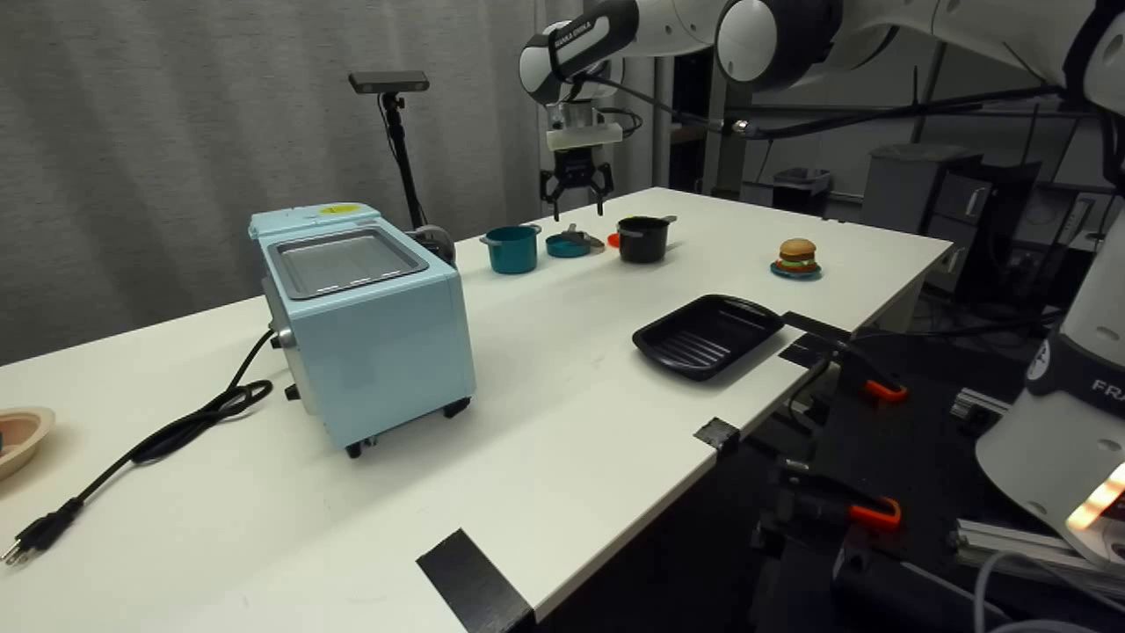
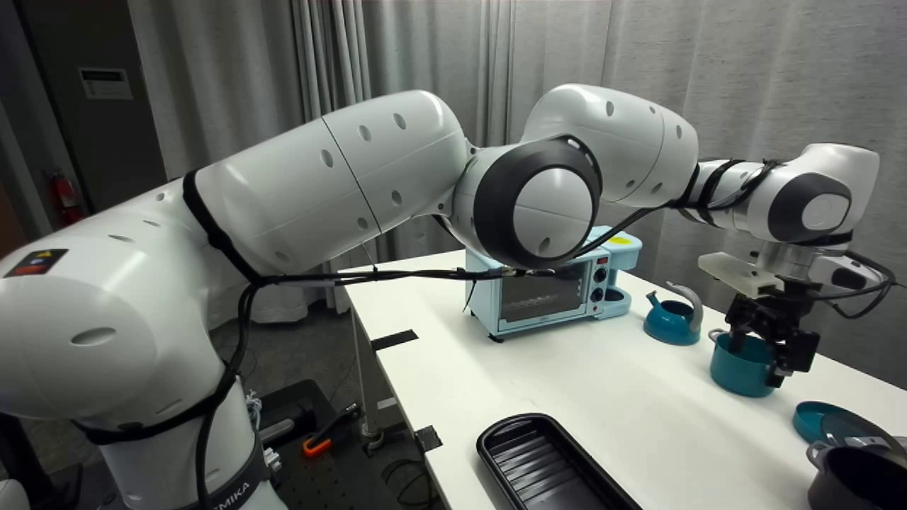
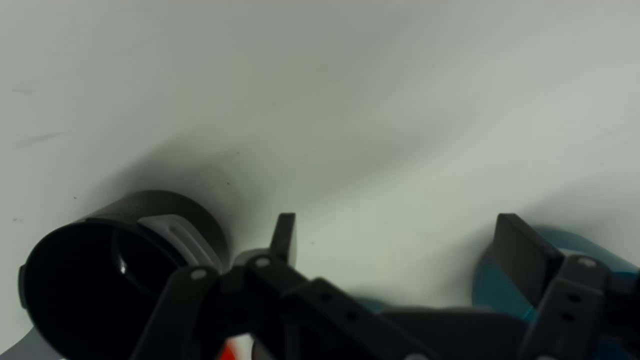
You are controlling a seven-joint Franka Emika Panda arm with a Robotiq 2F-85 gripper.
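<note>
My gripper point(image 1: 577, 211) stands open above the far end of the table, its fingers wide apart and nothing between them. In the wrist view, bare tabletop shows between the two fingertips; a black pot point(image 3: 90, 282) lies below on the left and a teal pot point(image 3: 504, 282) on the right, partly covered by a finger. Exterior view 1 shows the teal pot point(image 1: 512, 251), the black pot point(image 1: 643, 243) and, between them, a teal lidded pan point(image 1: 567, 246). Seen from exterior view 2, the gripper point(image 2: 769, 357) overlaps the teal pot point(image 2: 738, 370); whether they touch cannot be told there.
A light-blue toaster oven point(image 1: 390, 348) stands left, its cord point(image 1: 190, 422) trailing on the table. Beside it is a teal kettle point(image 2: 673, 321). A black grill pan point(image 1: 707, 336) sits at the near edge, and a toy burger point(image 1: 797, 257) farther right. Mid-table is clear.
</note>
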